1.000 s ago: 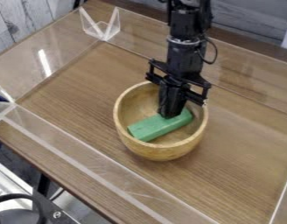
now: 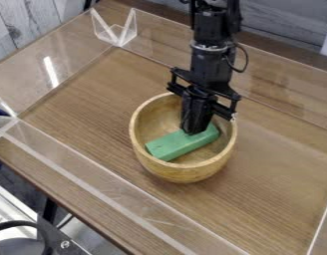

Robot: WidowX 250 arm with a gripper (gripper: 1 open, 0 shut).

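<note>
A light wooden bowl [image 2: 181,171] sits in the middle of the table, with a green block [image 2: 173,145] lying inside it. My black gripper [image 2: 194,127] points down into the bowl at the upper end of the block, its fingertips partly hard to make out against the dark mechanism. It looks shut; whether anything is between the fingers cannot be seen clearly.
A clear plastic piece [image 2: 113,28] is at the back left. A dark curved object with cables [image 2: 20,239] is at the bottom left corner. The wooden table [image 2: 73,120] is otherwise clear left and right of the bowl.
The arm and gripper have shifted very slightly; the bowl and green block look almost unchanged.
</note>
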